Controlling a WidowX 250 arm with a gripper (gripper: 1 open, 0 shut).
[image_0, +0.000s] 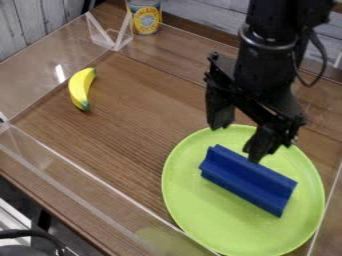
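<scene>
The black gripper (238, 124) hangs low over a green plate (194, 215), its fingers pointing down just above a blue bar (247, 182) lying diagonally on the plate. The fingers stand apart with nothing seen between them. The bar's upper end is close beneath the fingertips; I cannot tell whether they touch it.
A yellow banana (82, 88) lies at the left of the wooden surface (107, 160). A can (143, 14) stands at the back, near clear plastic edging. The middle left of the surface is clear.
</scene>
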